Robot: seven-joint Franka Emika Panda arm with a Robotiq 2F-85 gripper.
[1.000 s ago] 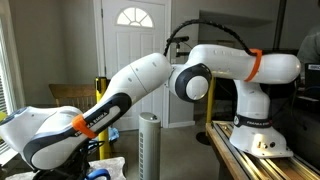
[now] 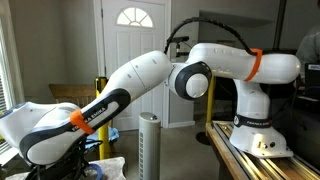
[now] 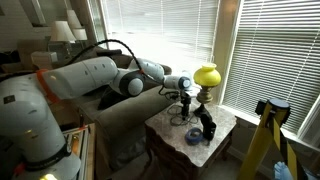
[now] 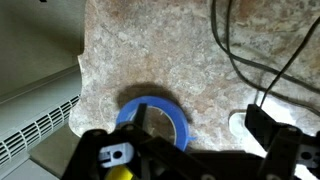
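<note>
A blue ring, like a roll of tape (image 4: 182, 125), lies flat on the marbled tabletop (image 4: 150, 50) in the wrist view. In that view my gripper stands open, its dark fingers (image 4: 272, 132) set wide apart with nothing held between them. The left finger overlaps the ring's lower left part, hiding some of it; whether they touch cannot be told. From the second exterior view, the gripper (image 3: 186, 98) hangs over the table, and the blue ring (image 3: 193, 137) rests toward the near side.
Black cable (image 4: 240, 60) runs across the tabletop. A white round piece (image 4: 238, 124) lies near the right finger, and something yellow (image 4: 118, 173) shows at the bottom edge. A yellow lamp (image 3: 207, 76) and a black object (image 3: 207, 122) stand on the table. A grey tower (image 2: 149, 148) rises beside it.
In the first exterior view the wrist end of the arm has shifted slightly, and less of the blue ring shows beside it. The arm's base and surrounding furniture look unchanged.
</note>
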